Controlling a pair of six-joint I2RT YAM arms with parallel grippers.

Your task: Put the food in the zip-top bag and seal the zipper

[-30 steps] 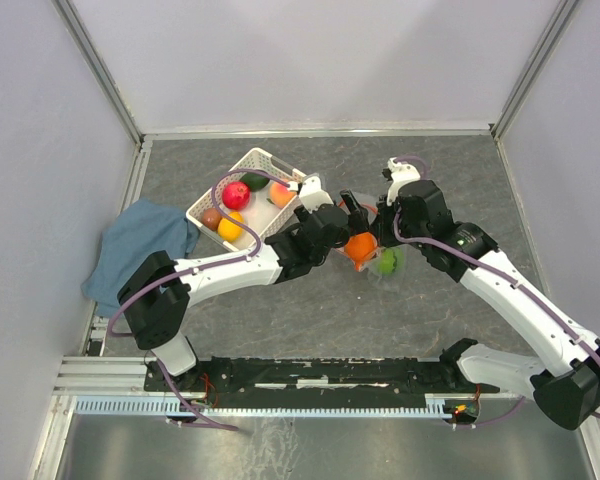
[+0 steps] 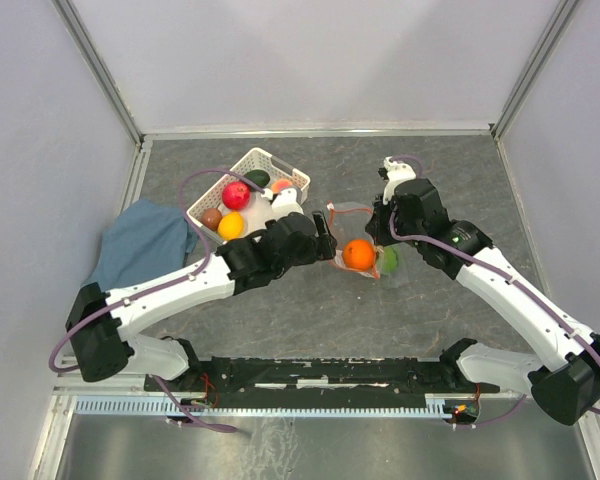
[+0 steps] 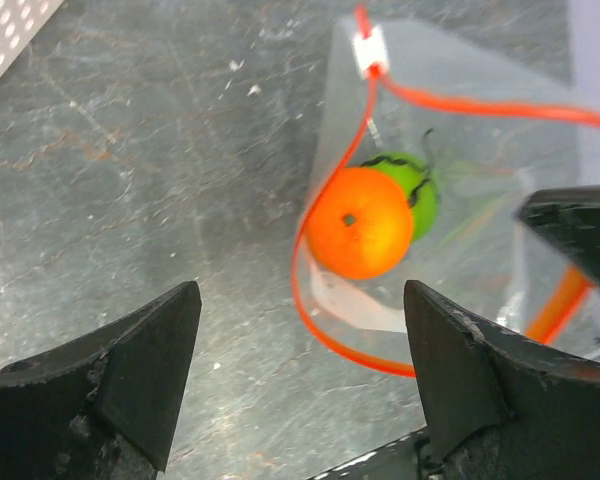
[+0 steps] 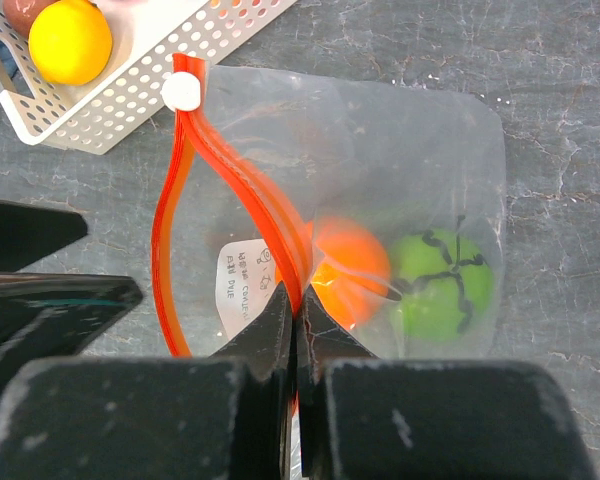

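Observation:
A clear zip top bag (image 4: 380,130) with an orange zipper rim stands mouth-open on the table. Inside it rest an orange fruit (image 3: 360,222) and a green one with dark stripes (image 4: 442,285). My right gripper is shut on the bag's orange rim, pinching it at the right side. Left of the bag mouth, my left gripper stands open, its fingers apart and nothing between them. The white slider (image 4: 182,91) sits at one corner of the rim.
A white perforated basket (image 2: 205,205) at the back left holds several pieces of food, among them a yellow fruit (image 4: 70,41) and a red one (image 2: 236,195). A blue cloth (image 2: 140,245) lies at the far left. Grey table beyond the bag is bare.
My left gripper has drawn back leftward from over the bag's mouth, leaving the orange fruit in clearer view. The right arm has stayed still.

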